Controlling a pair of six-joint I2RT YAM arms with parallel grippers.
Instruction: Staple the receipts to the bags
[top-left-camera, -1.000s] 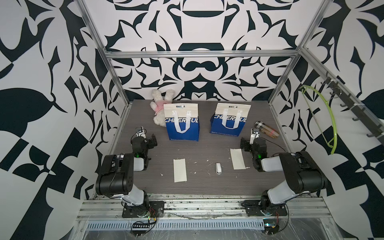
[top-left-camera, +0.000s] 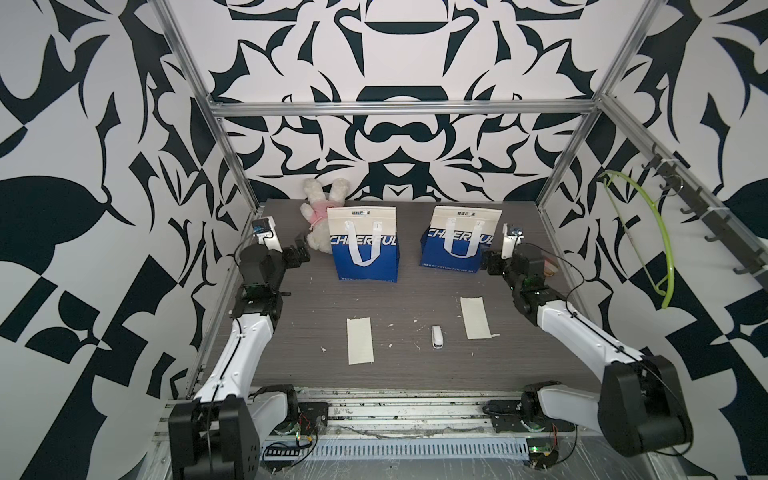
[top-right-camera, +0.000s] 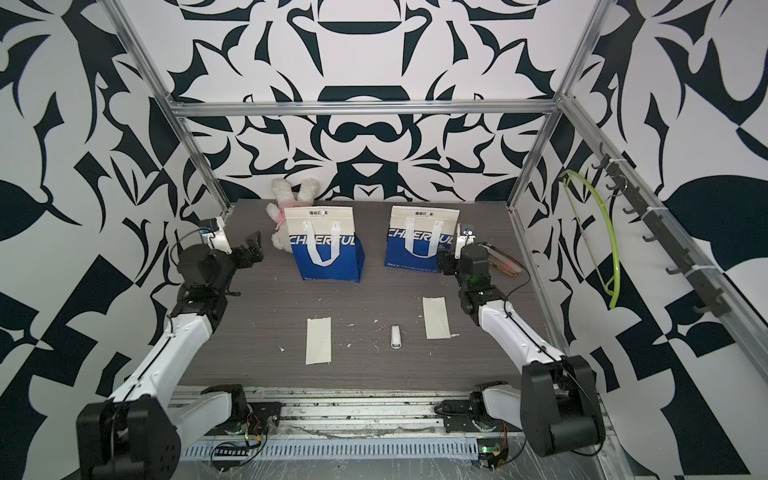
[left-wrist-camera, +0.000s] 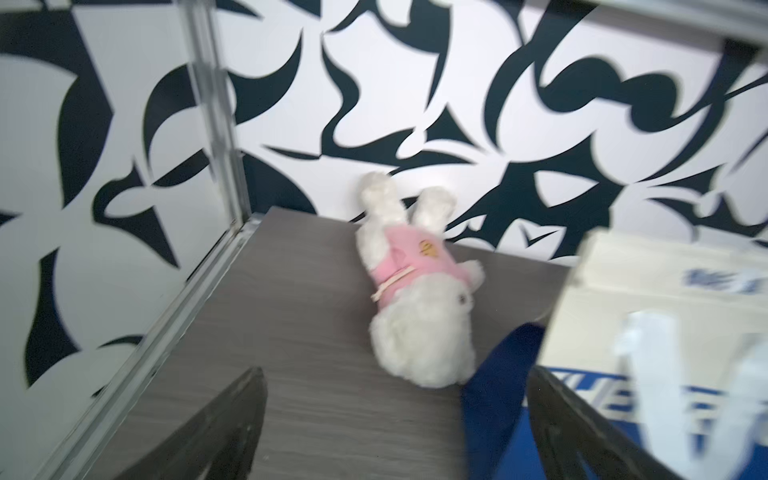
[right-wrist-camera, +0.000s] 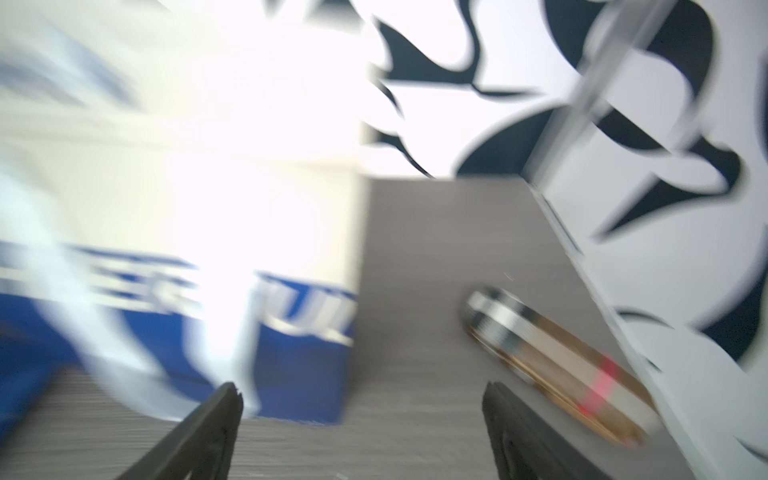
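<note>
Two blue-and-cream bags, the left bag (top-left-camera: 363, 264) and the right bag (top-left-camera: 448, 257), stand at the back of the table. Two pale receipts, lie in front, with a small white stapler (top-left-camera: 437, 337) between them. My left gripper (top-left-camera: 297, 253) is raised left of the left bag, open with nothing between its fingers. My right gripper (top-left-camera: 491, 264) is beside the right bag's front right corner; its fingers stand apart with nothing between them in the blurred right wrist view.
A white plush toy (left-wrist-camera: 420, 328) lies behind the left bag. A brown cylindrical object (right-wrist-camera: 560, 360) lies at the back right. The table middle (top-left-camera: 412, 304) is mostly clear; walls close in at both sides.
Both arms have extended from their folded pose about a second ago, raising both grippers and moving them toward the back, level with the bags.
</note>
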